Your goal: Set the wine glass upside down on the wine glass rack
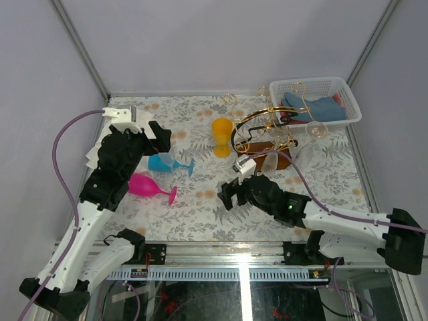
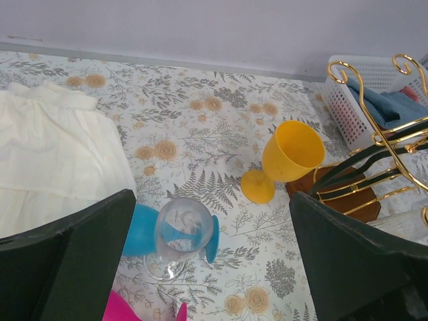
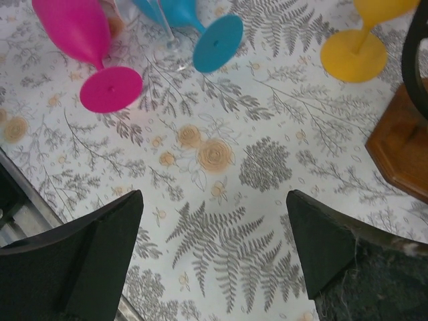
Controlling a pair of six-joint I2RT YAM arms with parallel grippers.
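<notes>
The gold wine glass rack [image 1: 264, 137] on its brown wooden base [image 1: 283, 162] stands right of centre, with clear glasses [image 1: 270, 162] at its front and right side. A yellow glass [image 1: 222, 136] is upright just left of it. To the left, a blue glass [image 1: 168, 164] and a pink glass [image 1: 148, 186] lie on their sides, and a clear glass [image 2: 184, 231] shows beside the blue one. My left gripper [image 1: 164, 137] is open above the blue glass, nothing between its fingers. My right gripper [image 1: 231, 197] hangs open and empty over bare cloth in front of the rack.
At the back right, a white basket [image 1: 314, 88] holds a blue cloth [image 1: 324, 109]. White cloth [image 2: 60, 147] covers part of the left side of the table. The patterned surface is clear around the front middle.
</notes>
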